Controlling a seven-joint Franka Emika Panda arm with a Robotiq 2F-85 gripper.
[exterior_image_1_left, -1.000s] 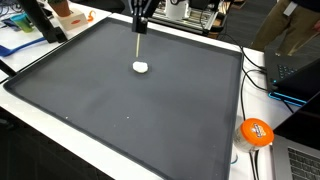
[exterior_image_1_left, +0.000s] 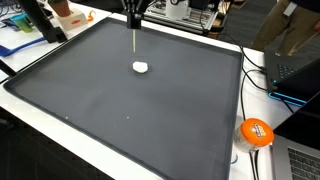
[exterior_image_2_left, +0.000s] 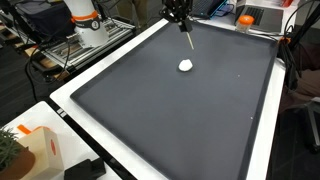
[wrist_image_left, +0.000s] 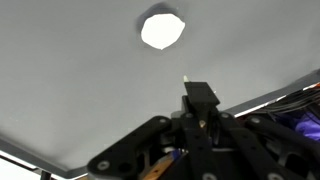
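A small white rounded piece (exterior_image_1_left: 140, 67) lies on the dark grey board (exterior_image_1_left: 90, 85), and the wrist view has the same white piece (wrist_image_left: 162, 31) near its top. My gripper (exterior_image_1_left: 134, 24) is shut on a thin pale stick (exterior_image_1_left: 134, 42), which points down toward the board. In exterior view 2 the stick (exterior_image_2_left: 190, 40) hangs a little behind the white piece, apart from it. From the wrist, only the tip of the stick shows past the dark closed fingers (wrist_image_left: 200, 97); the rest is hidden.
An orange-topped container (exterior_image_1_left: 254, 133) stands off the board's right side, close to a laptop (exterior_image_1_left: 297, 158). Cables run along that edge. Most of the board is bare around the white piece.
In exterior view 1 the gripper and stick are slightly left of where they were a second ago. The white piece stayed put.
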